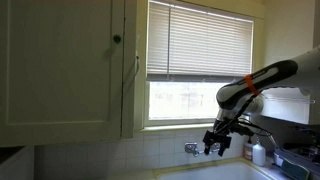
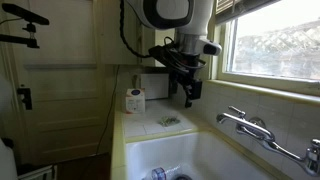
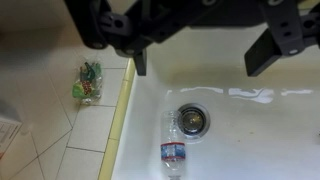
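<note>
My gripper stands open above the white sink (image 3: 240,150), its two dark fingers wide apart with nothing between them. Below it, in the wrist view, a clear plastic bottle (image 3: 172,148) with a red and blue label lies in the basin, beside the round drain (image 3: 193,120). The same bottle (image 2: 160,173) shows at the bottom edge of exterior view 2. On the tiled counter lies a small clear bag (image 3: 88,82) with colourful contents. In exterior view 1 the gripper (image 1: 222,142) hangs near the faucet, and the basin's inside is hidden.
A wall faucet (image 2: 245,122) reaches over the sink on the window side. Farther back on the counter stand a white and orange container (image 2: 135,101) and a microwave (image 2: 153,84). A soap bottle (image 1: 258,154) is near the sink's far end. Much of the basin is clear.
</note>
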